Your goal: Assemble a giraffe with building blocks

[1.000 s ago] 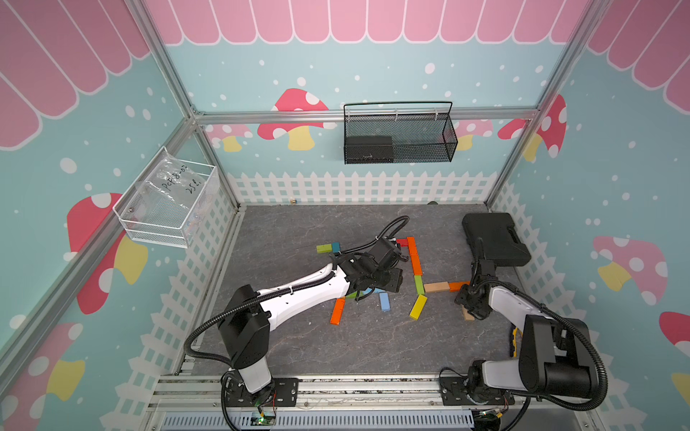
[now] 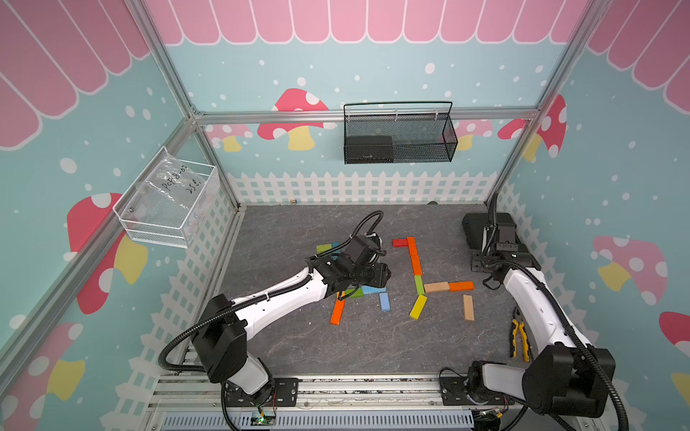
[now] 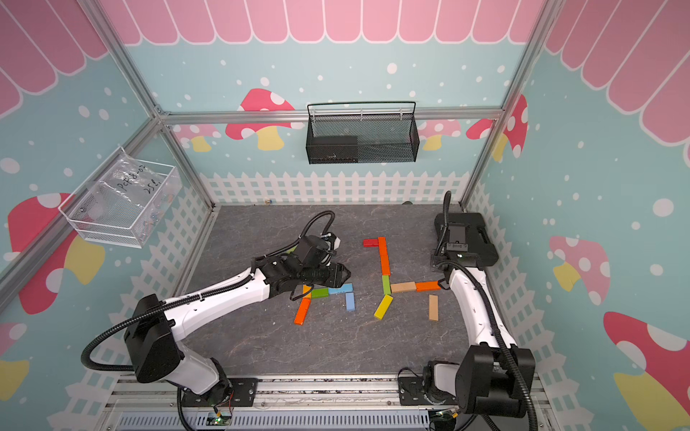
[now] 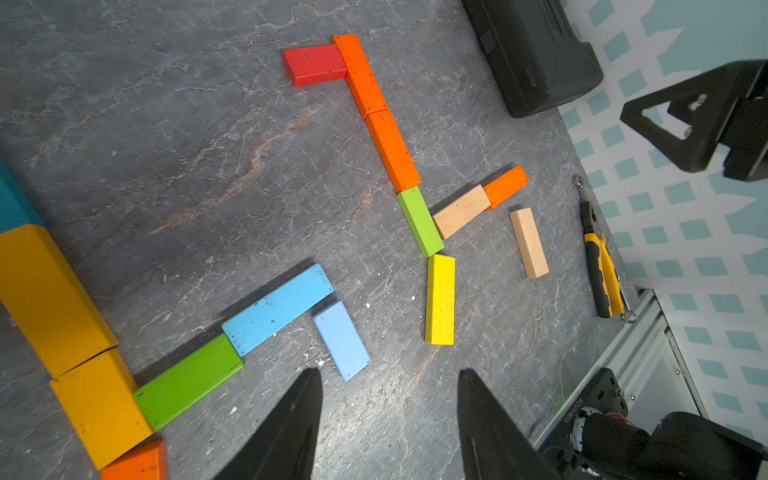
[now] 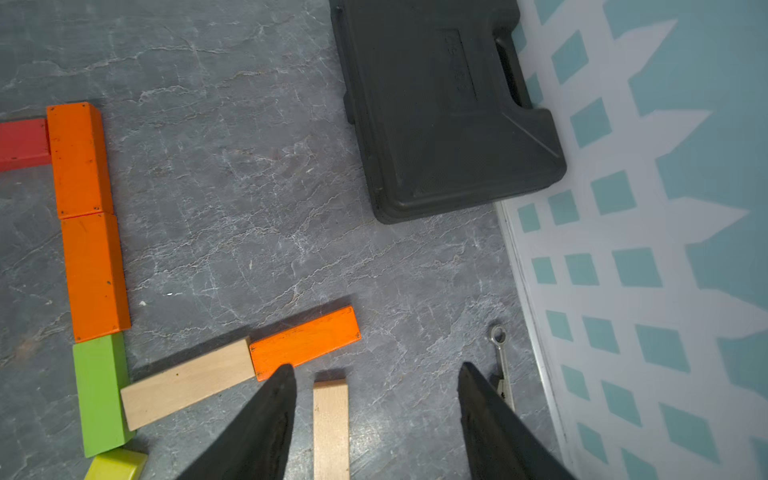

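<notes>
Coloured blocks lie flat on the table in two groups: red (image 4: pixel 314 64), orange (image 4: pixel 392 149), green (image 4: pixel 420 220), wood (image 4: pixel 461 209) and yellow (image 4: pixel 440 300) at centre-right; orange-yellow (image 4: pixel 49 296), green (image 4: pixel 188 380) and blue (image 4: pixel 276 308) at left. A loose pale blue block (image 4: pixel 341 340) and a wood block (image 5: pixel 330 432) lie apart. My left gripper is open above the left group, with nothing between its fingers. My right gripper is open, raised above the right side, with nothing held.
A black case (image 5: pixel 448 128) sits at the back right. Pliers (image 4: pixel 600 276) and a wrench lie at the right edge. Wire baskets hang on the back (image 2: pixel 424 143) and left walls. The front of the table is mostly clear.
The right arm has risen and moved back over the black case, uncovering the wood and orange blocks. The left arm has shifted slightly to the left. The blocks have not visibly moved.
</notes>
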